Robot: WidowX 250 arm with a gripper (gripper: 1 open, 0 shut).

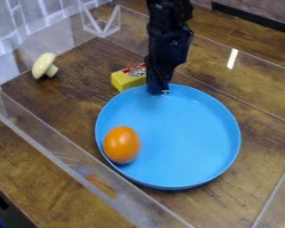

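Observation:
My black gripper (158, 85) reaches down from the top to the back rim of a blue plate (181, 138), just right of a yellow box (127, 80) that lies behind the plate. It looks shut, with nothing visible between its fingers, though its tips are dark and small. An orange round object (121, 144) sits on the left part of the plate.
A pale yellow-white object (45, 65) lies on the wooden table (252, 71) at upper left. A clear barrier edge runs along the left and lower left. The table right of the plate is clear.

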